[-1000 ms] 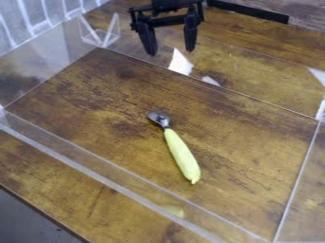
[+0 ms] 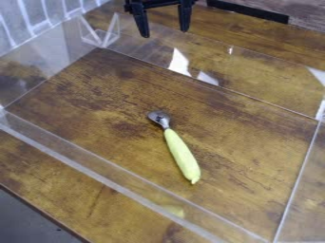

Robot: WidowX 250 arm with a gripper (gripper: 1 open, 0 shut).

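A scoop-like utensil with a metal head and a pale yellow handle (image 2: 181, 156) lies on the wooden tabletop (image 2: 89, 114), inside an area bordered by clear acrylic walls. My gripper (image 2: 162, 24) is at the top edge of the camera view, above and beyond the far wall, its two black fingers apart with nothing between them. It is well away from the utensil, and its upper part is cut off by the frame.
Clear walls (image 2: 121, 181) surround the work area on the visible sides. A dark bar (image 2: 253, 15) runs along the back at the top right. The wood around the utensil is otherwise bare.
My gripper has moved upward in the view, so that less of it shows now. The utensil lies where it was.
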